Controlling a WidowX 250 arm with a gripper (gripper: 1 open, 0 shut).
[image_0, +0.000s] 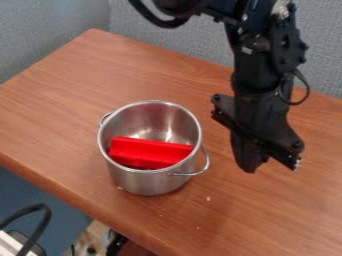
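A steel pot (177, 180) with two wire handles stands on the wooden table at the left-centre of the camera view. Inside it lies a red, elongated object (147, 152), resting horizontally. The black gripper (249, 164) hangs to the right of the pot, pointing downward and apart from it. Its fingertips are close together, with nothing visible between them; it looks shut.
Bare wooden table (274, 220) lies right of and in front of the pot, and more free surface is behind it at the left. Grey padded walls rise at the back. Cables and other items sit below the table edge at the lower left.
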